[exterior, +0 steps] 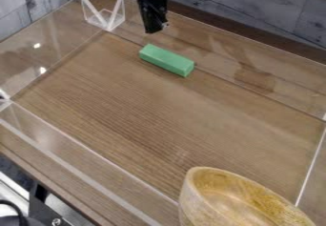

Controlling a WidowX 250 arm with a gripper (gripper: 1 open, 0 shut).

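A black gripper [154, 22] hangs at the top middle of the camera view, over the back of the wooden surface [140, 144]. Its fingers are small and dark, so it is unclear whether it is open or shut. A green block [167, 60] lies on the wood just below and in front of the gripper, apart from it. A clear angular object [105, 14] stands to the left of the gripper near the back.
A large yellow bowl [261, 203] fills the bottom right corner. Dark cables lie off the surface at the lower left. The middle and right of the wooden surface are clear.
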